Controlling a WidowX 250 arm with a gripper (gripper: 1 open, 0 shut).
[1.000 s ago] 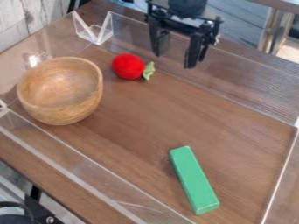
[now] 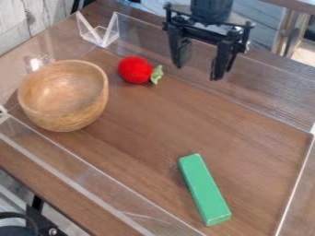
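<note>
My black gripper [image 2: 201, 57] hangs at the top centre of the camera view, its two fingers apart with nothing between them, above the back part of the wooden table. Below and left of it lies a red tomato-like object [image 2: 135, 69] with a green leafy end. A wooden bowl [image 2: 63, 97] sits at the left. A long green block [image 2: 204, 188] lies toward the front right.
Clear plastic walls border the wooden table [image 2: 147, 147]. A small clear angular piece [image 2: 96, 29] stands at the back left. The middle and right of the table are otherwise free.
My gripper has shifted slightly, moving a little to the right and down over the last second. The objects on the table have not moved.
</note>
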